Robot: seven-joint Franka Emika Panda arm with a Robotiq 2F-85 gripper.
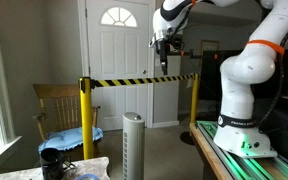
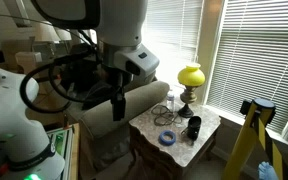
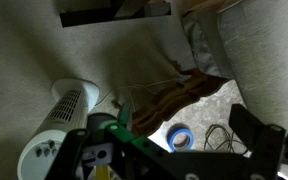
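High above the floor, my gripper (image 1: 164,68) points downward, well away from the small table, with nothing seen between its fingers. From the wrist, the open gripper shows its dark fingers spread wide apart at the lower part of the picture. A blue ring (image 2: 167,138) lies on the small marble-topped table (image 2: 149,123). Beside it stands a black mug (image 2: 193,127). Behind these are a clear jar (image 2: 170,101) and a lamp with a yellow shade (image 2: 191,76). In the wrist view the blue ring (image 3: 180,138) shows below, beyond the fingers.
A white tower appliance (image 1: 133,145) stands on the floor beside the table. Yellow posts (image 1: 86,120) carry a striped barrier (image 1: 144,81). A wooden chair (image 1: 64,112) is behind, and a grey couch (image 2: 109,125) borders the table. Thin cable (image 3: 220,137) lies near the ring.
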